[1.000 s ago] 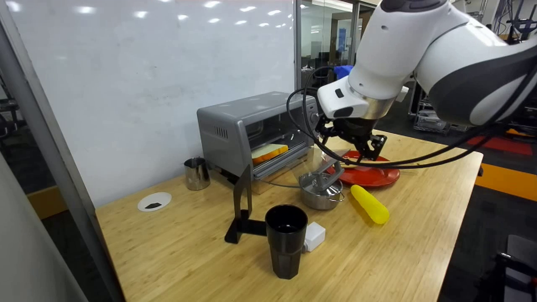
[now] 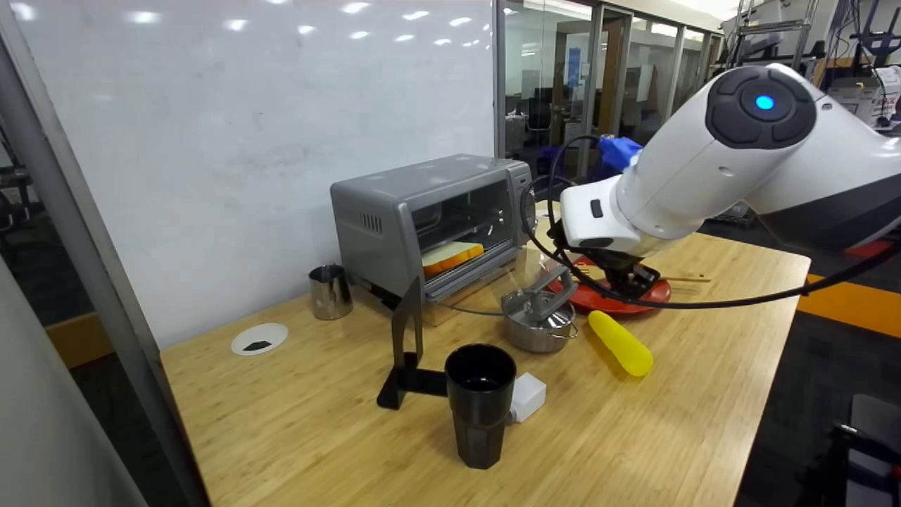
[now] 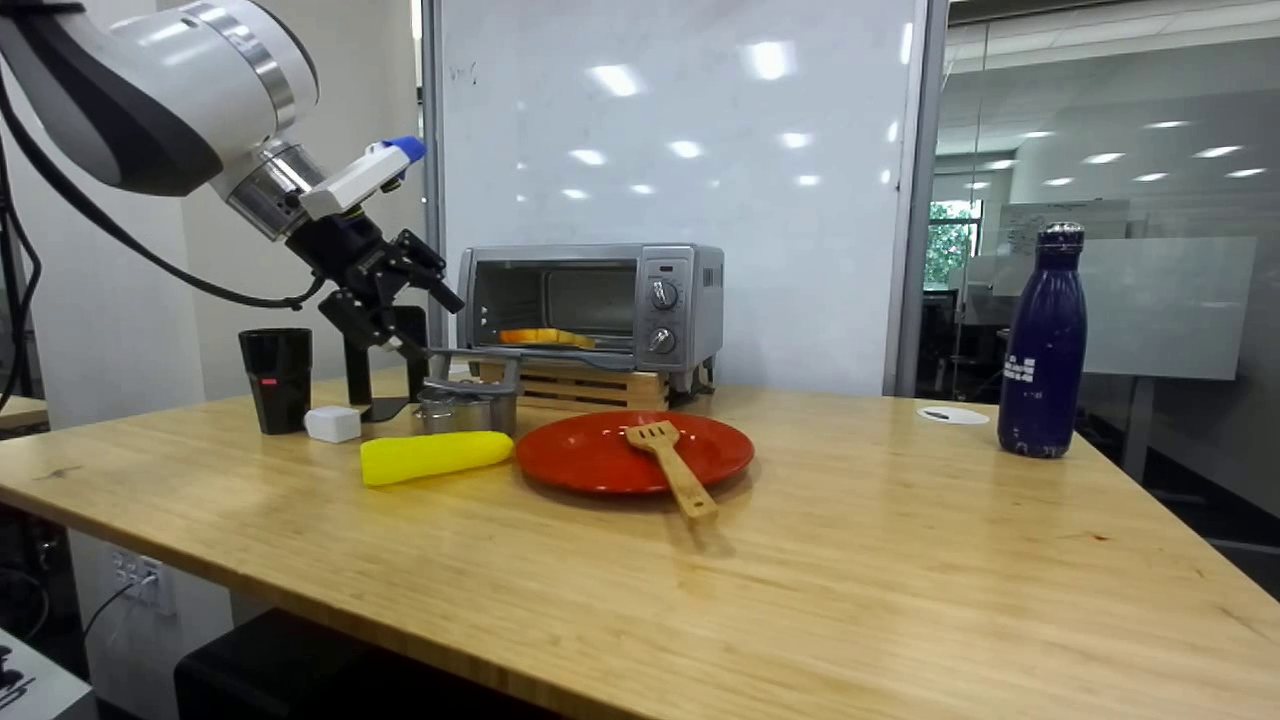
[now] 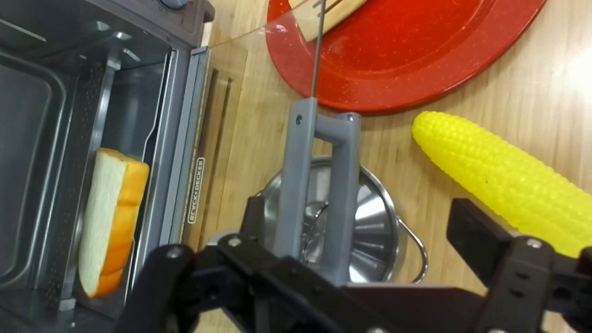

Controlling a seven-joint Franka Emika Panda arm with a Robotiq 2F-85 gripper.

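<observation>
My gripper (image 3: 434, 322) is open and tilted downward, with nothing held between its fingers. In the wrist view its two black fingers (image 4: 471, 230) stand wide apart over the table. Below and between them is a steel pot (image 4: 369, 222) with its lid on. The grey handle (image 4: 345, 183) of the toaster oven's lowered glass door reaches over the pot. Inside the oven (image 2: 435, 182) lies a slice of bread (image 4: 114, 222). Yellow corn (image 4: 499, 172) rests on the table beside the pot. A red plate (image 3: 576, 470) carries a wooden spatula (image 3: 674, 466).
A black cup (image 2: 479, 397), a white block (image 2: 528, 397) and a black stand (image 2: 407, 372) are in front of the oven. A steel jug (image 2: 329, 292) stands beside it. A blue bottle (image 3: 1041, 348) is near the far right edge. The front table area is clear.
My arm has come lower, and its gripper now hangs closer to the table around the plate and pot. The objects on the table have not moved.
</observation>
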